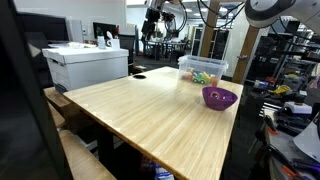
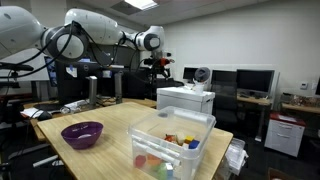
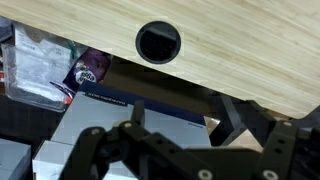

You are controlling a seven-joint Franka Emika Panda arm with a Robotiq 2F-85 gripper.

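Observation:
My gripper is open in the wrist view, its two dark fingers well apart with nothing between them. Ahead of the fingers, a round black cable hole is set into the pale wooden table near its edge. In the first exterior view the gripper hangs high above the far end of the table, and the cable hole sits below in the wood. A purple bowl stands on the table, as does a clear plastic bin holding several colourful items.
The wooden table is mostly bare in its middle and near part. A white cabinet stands beyond its far end. Past the table edge, the wrist view shows a bag of packaging.

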